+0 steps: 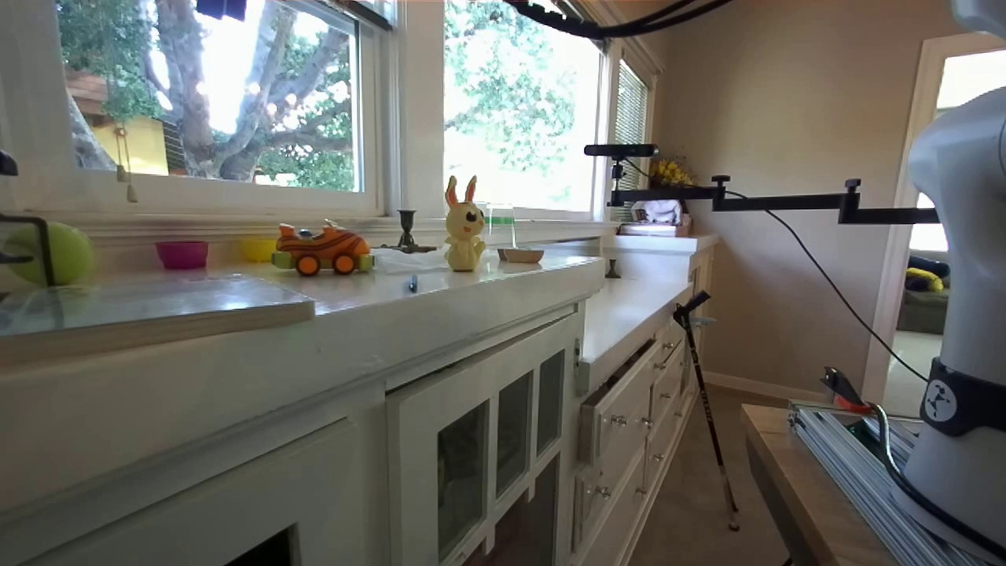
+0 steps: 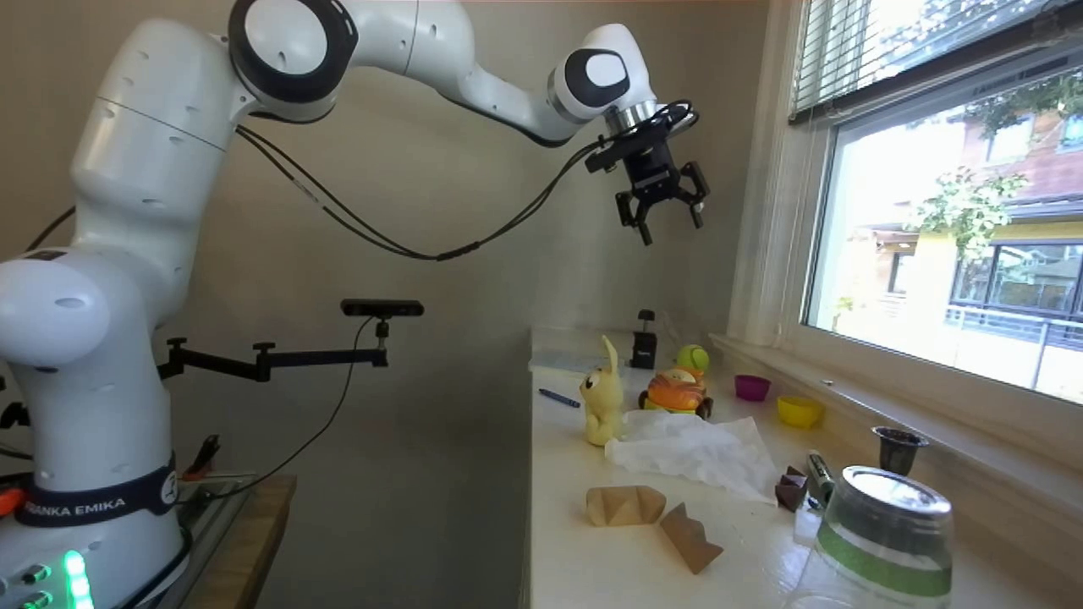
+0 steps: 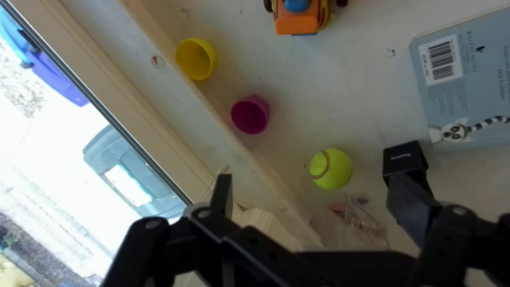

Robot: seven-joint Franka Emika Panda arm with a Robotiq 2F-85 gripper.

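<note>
High above the white counter, my gripper point(image 2: 672, 225) stands open, its two fingers wide apart with nothing between them. From the wrist camera, the fingers point(image 3: 222, 195) frame a stretch of counter and sill. A green tennis ball point(image 3: 331, 169) lies below, beyond the fingertips. Farther along the sill side are a magenta cup point(image 3: 250, 114) and a yellow cup point(image 3: 196, 59), both with their mouths showing. An orange toy car point(image 3: 297, 16) is cut off by the top edge of the wrist view. The yellow rabbit figure point(image 2: 604, 397) is upright near the counter's front edge.
A book point(image 3: 466, 81) lies by a black box point(image 3: 405, 160). Crumpled white paper point(image 2: 700, 447), folded brown pieces point(image 2: 624, 504) and an upturned clear glass point(image 2: 885, 538) occupy the nearer counter in exterior view 2. The window sill point(image 2: 893, 411) borders one side.
</note>
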